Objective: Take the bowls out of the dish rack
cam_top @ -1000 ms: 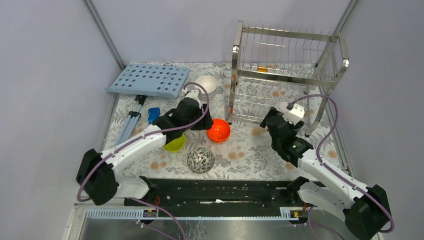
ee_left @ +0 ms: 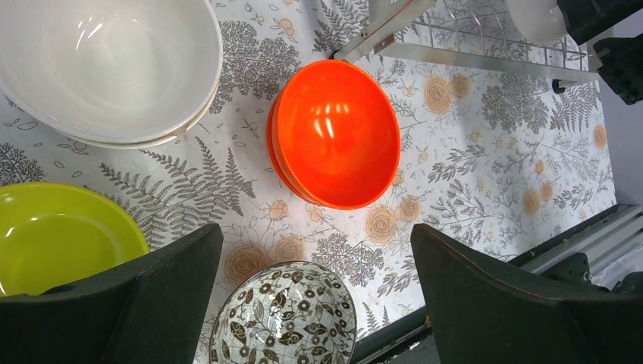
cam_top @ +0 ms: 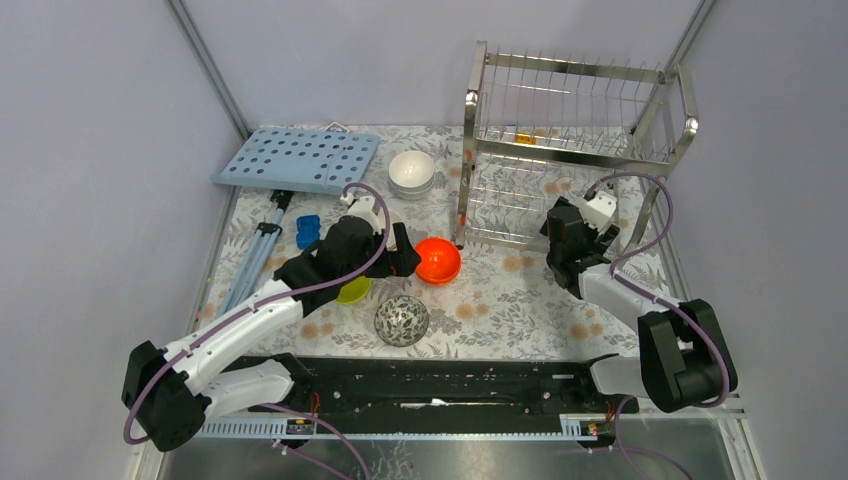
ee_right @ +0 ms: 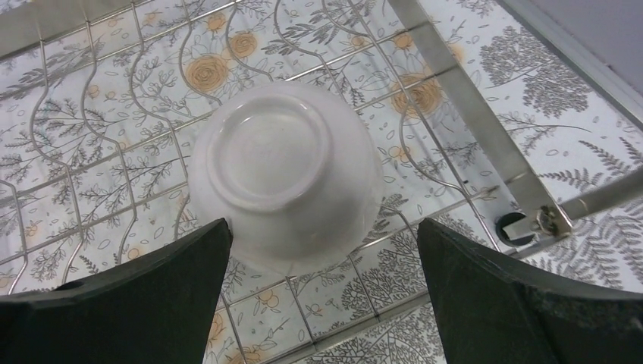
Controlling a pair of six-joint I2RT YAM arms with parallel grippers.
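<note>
A white bowl (ee_right: 284, 163) rests upside down on the wire dish rack (cam_top: 470, 150), under my open right gripper. My left gripper hangs open and empty above the table, near orange stacked bowls (ee_left: 337, 133), white stacked bowls (ee_left: 106, 61), a yellow-green bowl (ee_left: 61, 235) and a patterned bowl (ee_left: 280, 318).
A pale blue perforated board (cam_top: 280, 160) lies at the back left, beside folded blue legs (cam_top: 250, 270) and a small blue object (cam_top: 307, 228). The table is clear front right of the orange bowls.
My right gripper has moved further into the rack over the white bowl. The left arm has moved left and toward the front.
</note>
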